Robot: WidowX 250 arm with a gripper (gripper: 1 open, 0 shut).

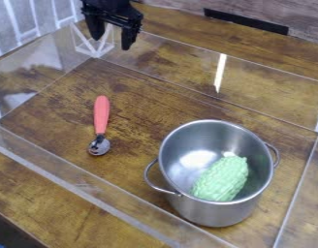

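Note:
My black gripper point(112, 35) hangs open at the top left, above the back corner of the work area, with nothing between its fingers. A steel pot point(189, 201) stands at the lower right, with a pale green bumpy object shaped like a corn cob point(221, 178) lying inside it. A spoon with a red handle point(102, 116) and a metal bowl lies on the wooden surface, left of the pot.
Clear acrylic walls point(71, 170) border the wooden work area point(169, 92). The middle and back of the surface are free. A white mesh railing runs along the top left.

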